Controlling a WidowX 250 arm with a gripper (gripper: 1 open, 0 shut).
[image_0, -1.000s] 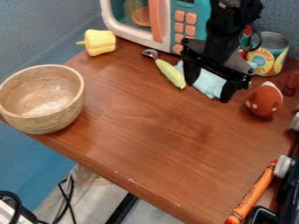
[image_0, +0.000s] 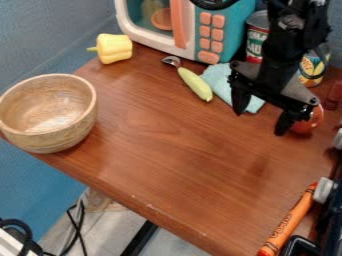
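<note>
My black gripper (image_0: 261, 118) is low at the right back of the wooden table (image_0: 160, 170), its fingers beside and partly over a red-orange round toy (image_0: 310, 121), which is partly hidden by it. The fingers look apart; whether they touch the toy I cannot tell. A light blue cloth (image_0: 219, 81) lies behind the gripper, with a yellow-green corn-like toy (image_0: 197, 84) at its left.
A wooden bowl (image_0: 47, 125) sits at the left, a yellow pepper toy (image_0: 114, 47) behind it. A toy microwave (image_0: 181, 20) and cans (image_0: 257, 40) stand at the back. A large crayon (image_0: 291, 225) lies front right. The middle is clear.
My gripper has moved right and lower, onto the red-orange toy, covering more of it. The cloth is more exposed.
</note>
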